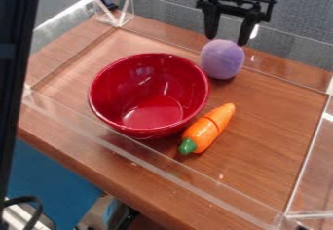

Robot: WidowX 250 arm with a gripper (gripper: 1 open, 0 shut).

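My black gripper [232,29] hangs at the top of the view, open, just above a round purple object [223,61] near the back of the wooden table. Nothing shows between its fingers. A red bowl [147,108] sits at the middle left, and an orange carrot [207,128] with a green tip lies to its lower right.
The table [260,146] has clear low walls around it, with bare room on the right and at the far left. A grey wall stands behind.
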